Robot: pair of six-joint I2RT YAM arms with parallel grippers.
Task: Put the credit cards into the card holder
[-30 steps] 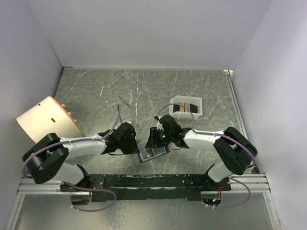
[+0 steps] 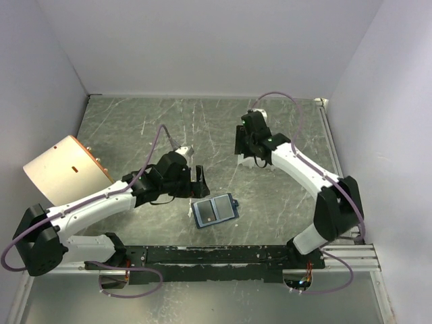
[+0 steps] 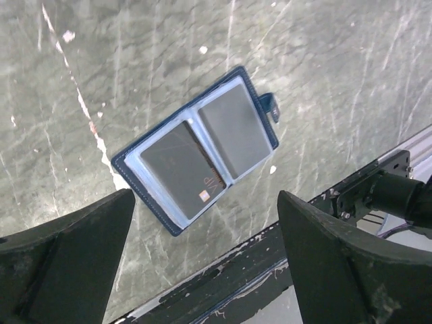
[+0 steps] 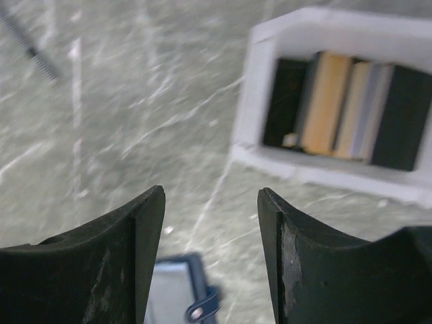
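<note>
The blue card holder (image 3: 172, 228) lies unfolded on the table, two clear pockets side by side. Behind the window of its left pocket (image 3: 179, 169) is a dark card-like surface with a small orange square; the right pocket (image 3: 236, 125) looks plain grey. Above the holder hangs my left gripper, open and empty. Black and tan cards (image 4: 327, 101) stand on edge in a white box (image 4: 253, 88), blurred in the right wrist view. My right gripper is at this box, its fingers apart with only table and the blue holder's strap corner seen between them; in the top view it covers much of the box.
A thin dark stick-like tool (image 4: 30, 47) lies on the table left of the box. At the far left leans a tan panel (image 2: 67, 172). Bare table surrounds the holder, and walls close in the sides and back.
From over the holder, my right gripper has swung back and rightward to the white box. My left gripper has lifted well off the holder's left edge, and its fingers have opened.
</note>
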